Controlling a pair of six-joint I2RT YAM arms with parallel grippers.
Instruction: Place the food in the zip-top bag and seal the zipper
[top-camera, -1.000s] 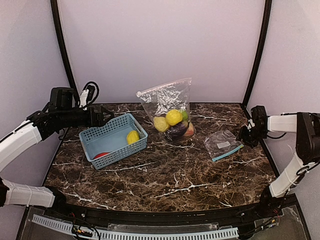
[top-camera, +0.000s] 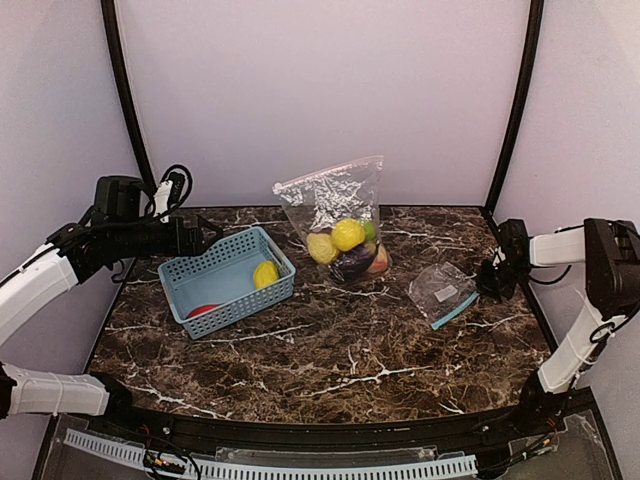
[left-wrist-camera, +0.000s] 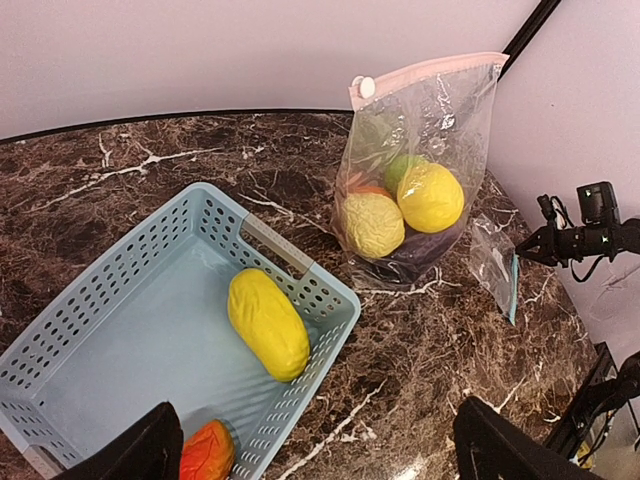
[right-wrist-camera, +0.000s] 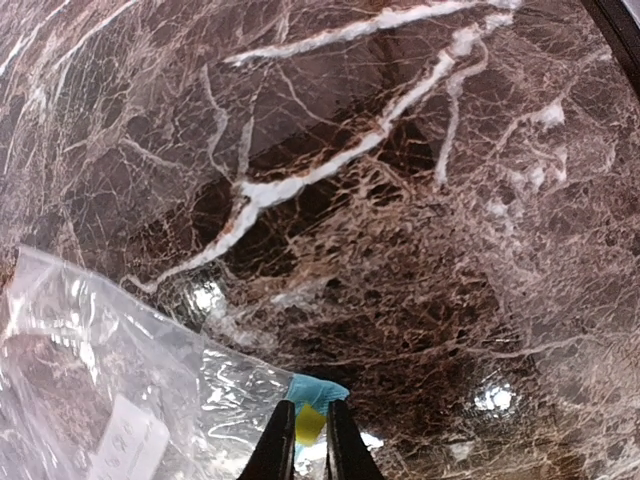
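Observation:
The flat clear bag (top-camera: 440, 288) with a blue zip strip (top-camera: 455, 312) lies on the right side of the table. At the strip's end, my right gripper has its narrow fingers on either side of a small yellow zip slider (right-wrist-camera: 309, 424); whether they press on it cannot be made out. A filled clear bag (top-camera: 333, 205) stands upright at the back centre, holding several foods, including a yellow one (left-wrist-camera: 431, 197). My left gripper is wide open and empty above the blue basket (left-wrist-camera: 95, 345). Inside it are a yellow food (left-wrist-camera: 268, 324) and a red food (left-wrist-camera: 207, 455).
Bare marble table (top-camera: 330, 360) stretches across the front and between the basket and the flat bag. The right wall (top-camera: 590, 170) is close behind the right gripper. Along the front edge runs a dark rail (top-camera: 330, 427).
My right gripper has come lower and a little left, onto the strip's end. The blue strip has tilted, its near end shifting right and toward the front. The left arm hardly moved.

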